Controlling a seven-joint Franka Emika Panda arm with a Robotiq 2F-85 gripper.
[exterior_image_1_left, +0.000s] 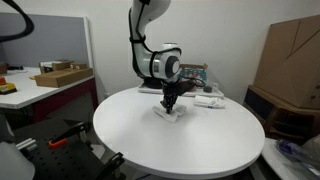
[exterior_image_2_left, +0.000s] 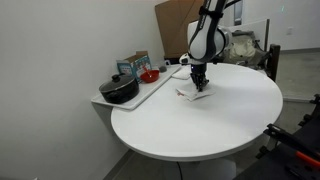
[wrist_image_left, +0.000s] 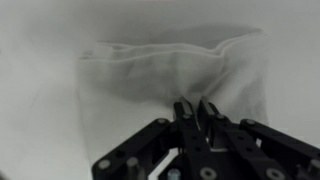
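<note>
A white cloth (exterior_image_1_left: 170, 114) lies crumpled on the white round table (exterior_image_1_left: 220, 150), toward its far side. My gripper (exterior_image_1_left: 170, 107) points down at the cloth and is shut on part of it. In exterior view 2 the cloth (exterior_image_2_left: 196, 94) spreads around the tips of the gripper (exterior_image_2_left: 200, 88). Seen from the wrist, the fingers of my gripper are close together over the cloth (wrist_image_left: 130, 90), where folds run toward the fingertips. How much cloth sits between them is hidden.
Another folded white cloth (exterior_image_1_left: 209, 101) rests farther back on the table. A black pot (exterior_image_2_left: 120, 89) stands on a white tray at the edge, near a red bowl (exterior_image_2_left: 150, 76) and a box (exterior_image_2_left: 134, 65). The table's front half is bare.
</note>
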